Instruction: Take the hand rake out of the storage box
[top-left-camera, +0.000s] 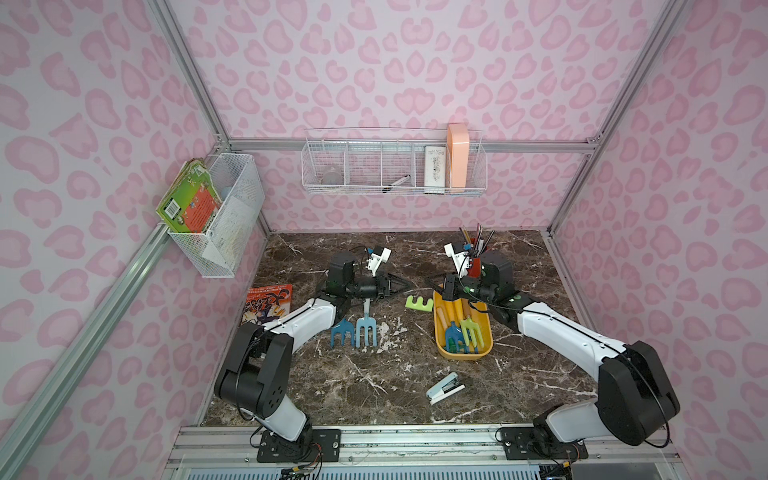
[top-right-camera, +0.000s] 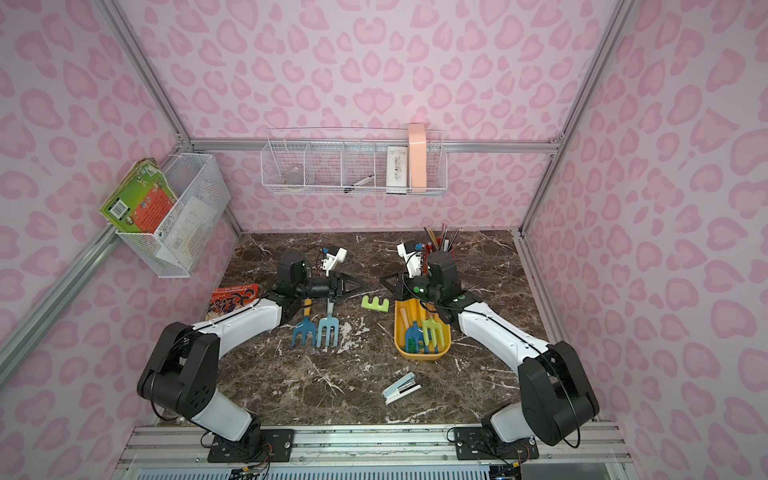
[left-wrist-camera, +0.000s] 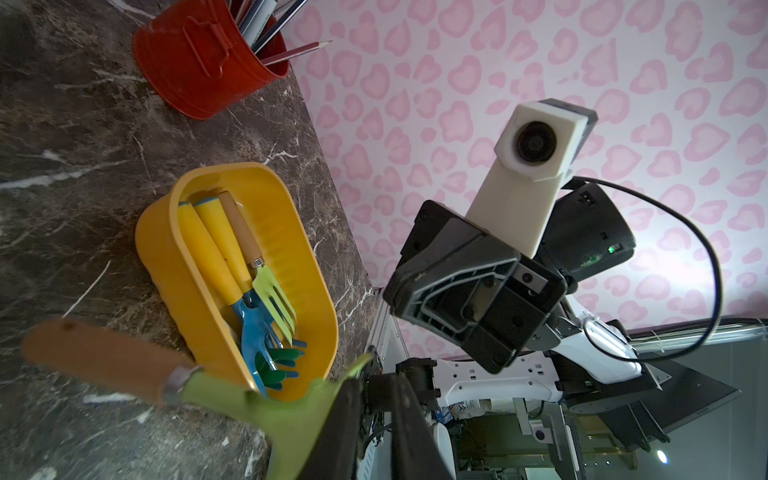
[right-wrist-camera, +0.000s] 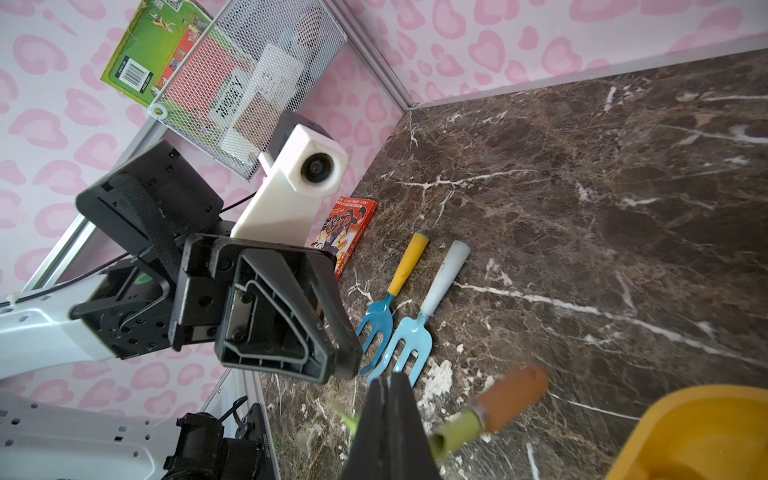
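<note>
The green hand rake (top-left-camera: 418, 305) is between and just below my grippers in the top views, its head showing. In both wrist views it is blurred, with its wooden handle (left-wrist-camera: 104, 356) pointing away from the fingers. My left gripper (top-left-camera: 400, 284) looks shut; whether it touches the rake is unclear. My right gripper (top-left-camera: 436, 284) is shut, nothing clear between its fingertips. The yellow storage box (left-wrist-camera: 308, 272) holds several other garden tools, below the right gripper.
A red pencil bucket (left-wrist-camera: 180, 60) stands behind the box. Two blue forks (right-wrist-camera: 412, 340) lie on the left, a stapler (top-left-camera: 444, 388) at the front. Wire baskets (top-left-camera: 360, 168) hang on the walls. The table's front middle is mostly clear.
</note>
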